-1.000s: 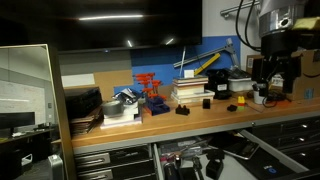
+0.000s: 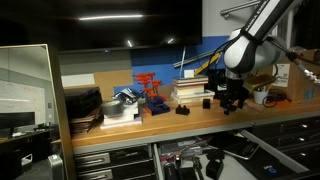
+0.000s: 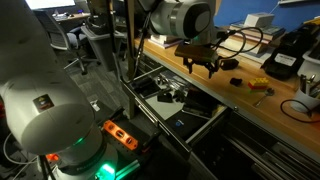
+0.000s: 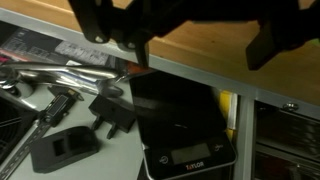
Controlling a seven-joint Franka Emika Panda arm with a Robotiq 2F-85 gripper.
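My gripper point(image 2: 232, 104) hangs just over the wooden bench point(image 2: 175, 124), toward its right part, fingers pointing down. In the wrist view the dark fingers of the gripper stand wide apart, open, with only bare wood and the bench's front edge between them. Exterior view 2 has the gripper point(image 3: 200, 68) over the bench beside small black items point(image 3: 235, 82). A yellow-and-red block point(image 3: 258, 83) lies farther along the bench, apart from it.
Below the bench edge an open drawer holds a black kitchen scale point(image 4: 190, 150), a black adapter point(image 4: 110, 112) and a silver tool point(image 4: 75, 76). Stacked books point(image 2: 187, 91) and a red stand point(image 2: 147, 82) occupy the bench's back. Bare wood lies along its front.
The arm has swung left and away from the exterior view 1 camera, and the gripper has come down toward the bench. It now covers the yellow item there. The drawer's contents look unmoved.
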